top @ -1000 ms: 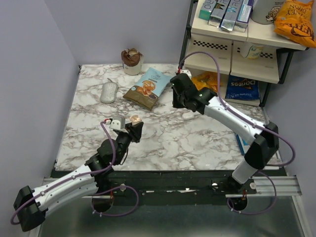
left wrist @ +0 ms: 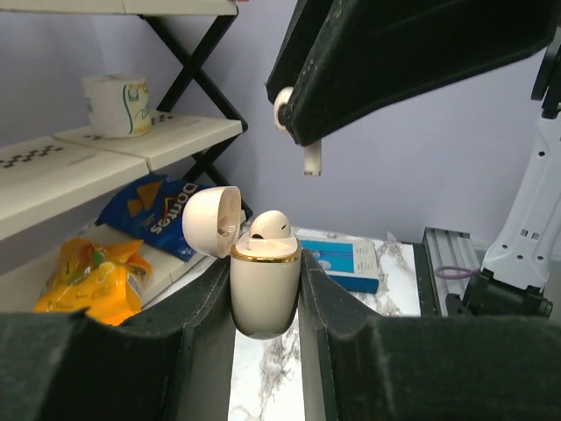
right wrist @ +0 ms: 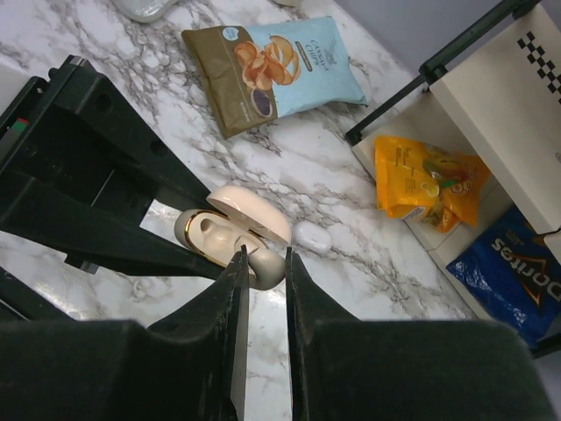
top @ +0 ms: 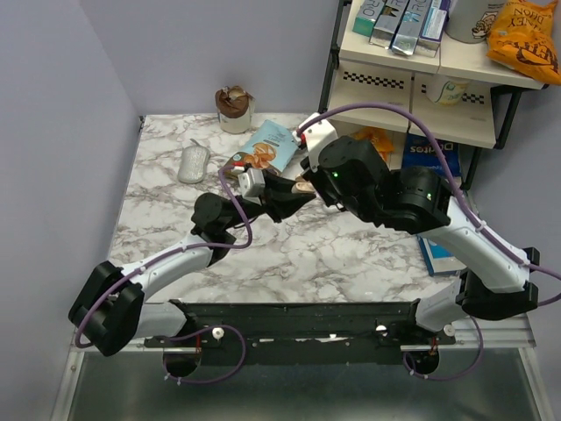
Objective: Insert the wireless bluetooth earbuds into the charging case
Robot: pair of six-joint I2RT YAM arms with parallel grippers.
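In the left wrist view, my left gripper is shut on the pale pink charging case [left wrist: 263, 303], whose lid [left wrist: 207, 221] stands open. A rounded pale shape [left wrist: 271, 226] shows in the case's opening; I cannot tell whether it is an earbud. My right gripper is shut on a pale earbud, whose stem [left wrist: 313, 160] points down in the left wrist view. From the right wrist view, that earbud overlaps the near end of the open case [right wrist: 223, 237], but contact cannot be judged. Overhead, the case [top: 303, 187] sits close to the right gripper's fingers.
On the marble table [top: 289, 263] lie a snack bag [top: 267, 149], a grey item [top: 194, 163] and a white rounded object [right wrist: 311, 237]. A shelf [top: 456, 123] with packets stands at the back right. The front middle of the table is clear.
My left arm has carried the open case right and toward the back, up to the right gripper. The right arm has come slightly left and looks larger, nearer the top camera.
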